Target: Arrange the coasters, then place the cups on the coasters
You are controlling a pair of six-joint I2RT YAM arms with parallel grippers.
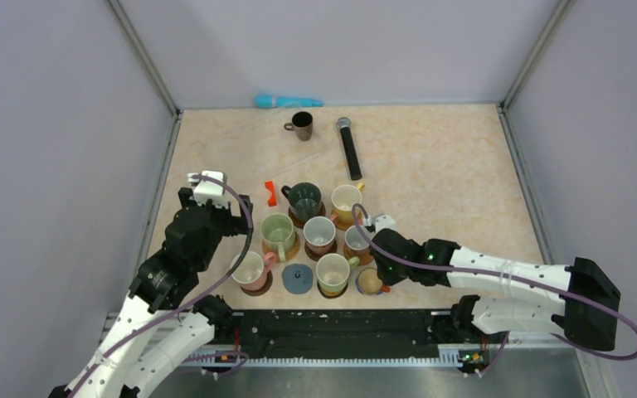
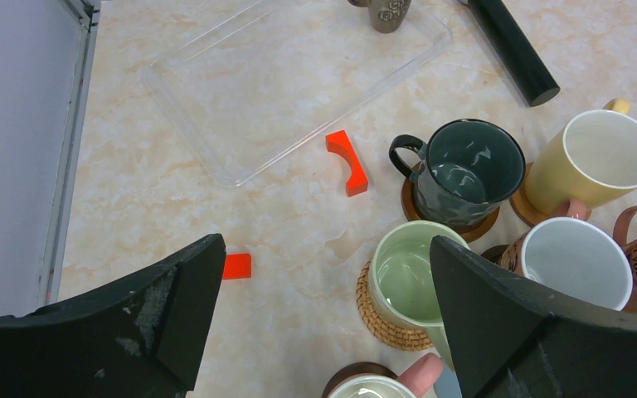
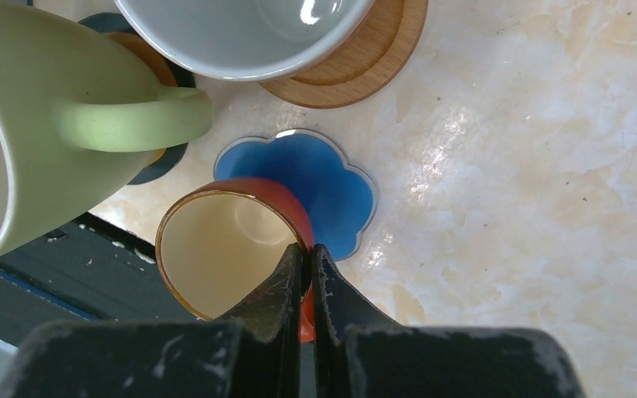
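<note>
A small red cup (image 3: 232, 249) with a cream inside and gold rim overlaps the edge of the blue scalloped coaster (image 3: 332, 186). Whether its base rests on the coaster is hidden. My right gripper is shut, its fingertips together right by the cup's rim on the handle side; a thin strip of the red cup shows in the gap between the fingers. From above, the same cup (image 1: 370, 283) appears at the front of the table beside the right gripper. Off at the left, my left gripper is open and empty, above the table left of the cups.
A green-handled cup (image 1: 333, 270) and a white cup (image 1: 357, 239) crowd the red cup's left and back. More cups on coasters stand further left, by a blue-grey lid-like disc (image 1: 297, 279). A black microphone (image 1: 349, 149) lies behind. Table to the right is clear.
</note>
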